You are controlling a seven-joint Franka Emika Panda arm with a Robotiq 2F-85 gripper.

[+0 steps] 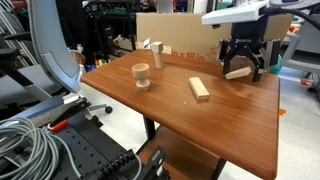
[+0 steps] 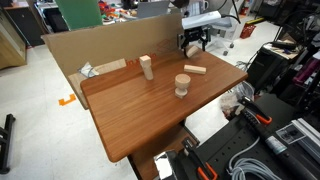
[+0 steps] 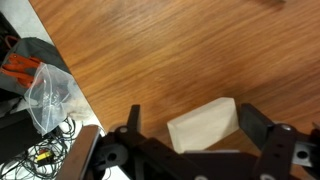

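A pale block (image 3: 203, 124) lies between the fingers of my gripper in the wrist view. The right finger (image 3: 250, 118) is against or very near the block's right end, while bare wood shows between the left finger and its other end, so the fingers stand open. In exterior view 1 this block (image 1: 238, 73) looks tilted at the right back of the table, with the gripper (image 1: 241, 70) down around it. Whether it rests fully on the wood cannot be told.
A second pale block (image 1: 200, 89) lies flat nearer the table's middle. To the left are a beige cup (image 1: 141, 76) and an upright block (image 1: 157, 53). The table's front right (image 1: 240, 125) is clear; a cardboard wall (image 2: 120, 48) runs along the back.
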